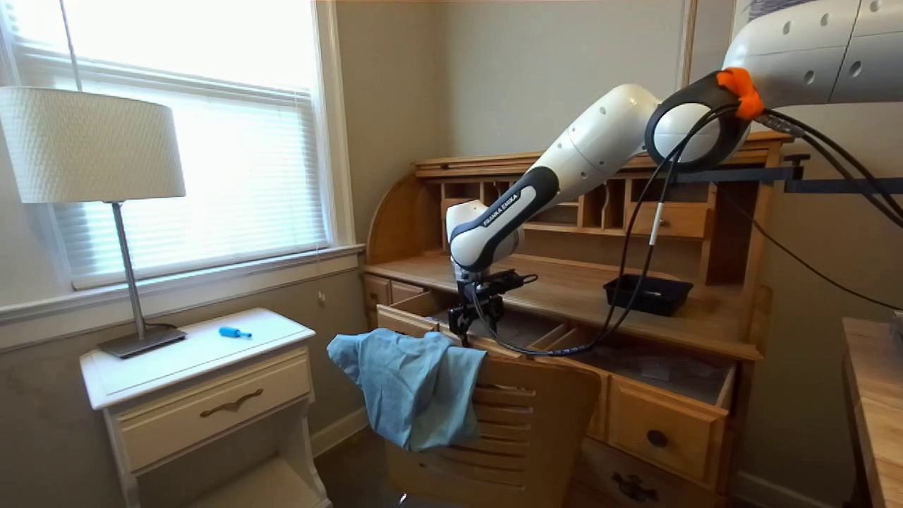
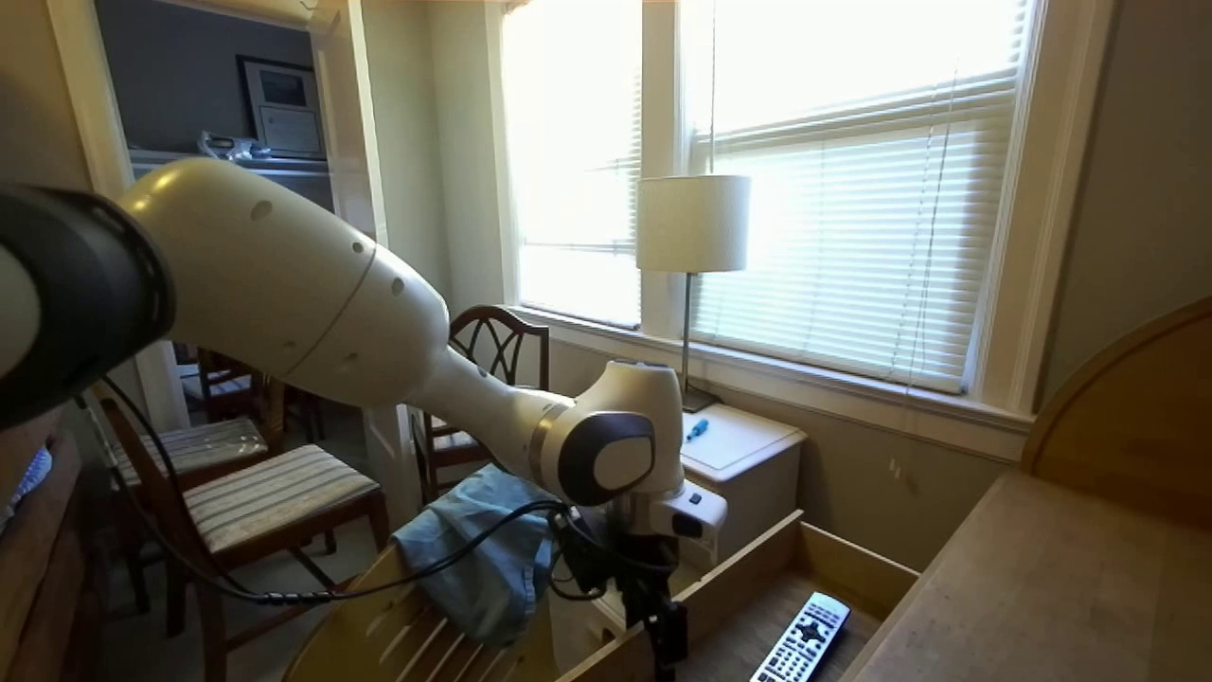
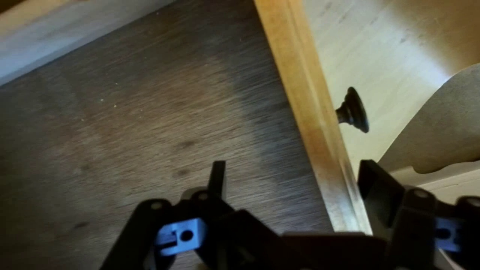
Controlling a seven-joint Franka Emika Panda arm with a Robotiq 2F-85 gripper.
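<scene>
My gripper is over the front of a pulled-out wooden drawer, its two fingers spread apart. In the wrist view one finger hangs on the inner side, above the dark drawer floor. The other is outside, close to the front panel; whether it touches cannot be told. A dark round knob sticks out from that panel. Seen from exterior view 1, the gripper is at the drawer's front, behind the chair. A silver remote lies in the drawer in exterior view 2.
Close in front of the drawer stands a wooden chair with a blue cloth over its back. A black tray sits on the desk. The white nightstand carries a lamp and a blue object.
</scene>
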